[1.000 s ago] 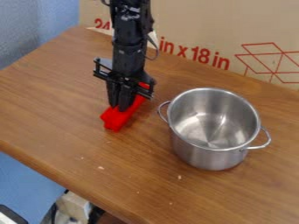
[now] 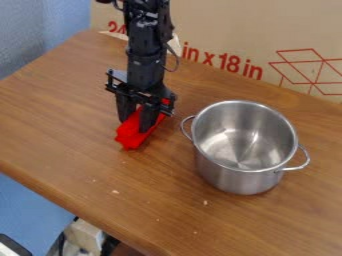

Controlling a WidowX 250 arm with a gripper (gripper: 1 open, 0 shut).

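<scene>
My black gripper (image 2: 140,115) is lowered onto a red block (image 2: 132,139) lying on the wooden table, its fingers around the block's upper part and hiding some of it. Whether they touch or grip it I cannot tell. A steel pot (image 2: 243,150) with two side handles stands to the right of the block.
The wooden tabletop (image 2: 80,140) is clear to the left and in front. A cardboard panel (image 2: 261,45) with red print stands along the back. A blue surface lies beyond the left edge.
The gripper has shifted very slightly left and down over the red block. The pot has not moved.
</scene>
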